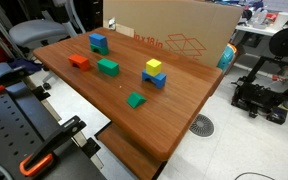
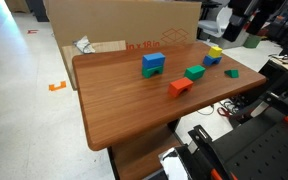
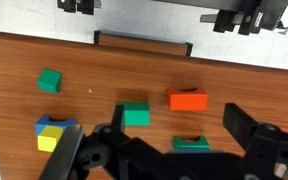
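Wide open, my gripper hangs over the wooden table, nothing gripped. Below and between its fingers in the wrist view lie a green block (image 3: 134, 114) and a red block (image 3: 187, 100). A green piece (image 3: 191, 144) shows lower down, partly cut off by the gripper; in exterior view 2 a blue block (image 2: 155, 61) sits on such a green piece (image 2: 152, 72). A yellow block (image 1: 153, 67) rests on a blue bridge-shaped block (image 1: 153, 80). Apart from the others is a smaller green block (image 1: 136, 100), near the table's front edge.
The wooden table (image 1: 184, 110) has free room towards its right end in exterior view 1. A cardboard panel (image 1: 174, 30) stands along its back. Black robot base parts (image 1: 24, 130) lie in front, across a gap.
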